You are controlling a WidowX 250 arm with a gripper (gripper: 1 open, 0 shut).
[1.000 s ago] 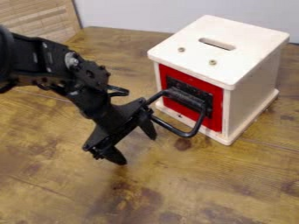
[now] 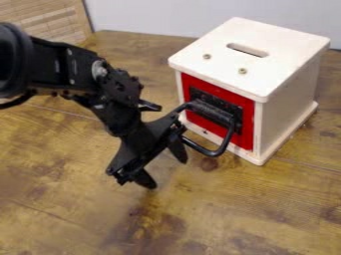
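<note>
A cream wooden box (image 2: 280, 80) with a red front panel (image 2: 197, 87) stands at the right. On that panel is a black fitting with a black bar handle (image 2: 213, 149) that sticks out toward the lower left. My black gripper (image 2: 163, 167) is low over the floor, left of the box, beside the outer end of the handle. Its two fingertips show apart, pointing down; whether anything is held between them is hard to tell against the dark parts.
The wooden floor (image 2: 80, 209) is clear in the foreground. A slatted light wooden piece (image 2: 40, 20) lies at the back left, and a pale wall runs along the back.
My arm and gripper have shifted very slightly; the box and its handle look unchanged.
</note>
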